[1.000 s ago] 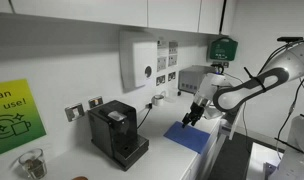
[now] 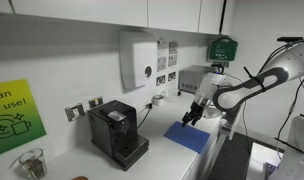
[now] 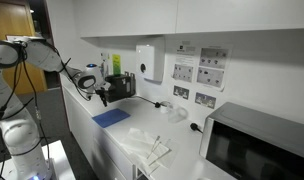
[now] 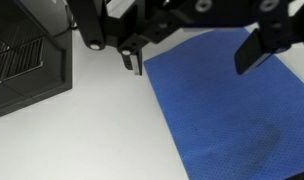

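My gripper [image 2: 190, 122] hangs open above the counter, close to the blue mat [image 2: 184, 138]. In the wrist view its two dark fingers stand wide apart, with the blue mat [image 4: 217, 105] below and nothing between them. From the second exterior view, the gripper [image 3: 104, 100] is at the counter's left part, a little above the same mat [image 3: 111, 118]. The black coffee machine [image 2: 119, 135] stands on the counter beside the mat. Its dark edge and drip grille [image 4: 27, 55] show at the left of the wrist view.
A glass jar [image 2: 33, 163] stands at the counter's near end. White cloths [image 3: 144, 149] lie on the counter past the mat, and a microwave [image 3: 257, 140] stands at the right. A dispenser [image 2: 138, 60] hangs on the wall. White counter around the mat is otherwise clear.
The arm has shifted only very slightly near the mat. The mat, the coffee machine and the jar stay where they were.
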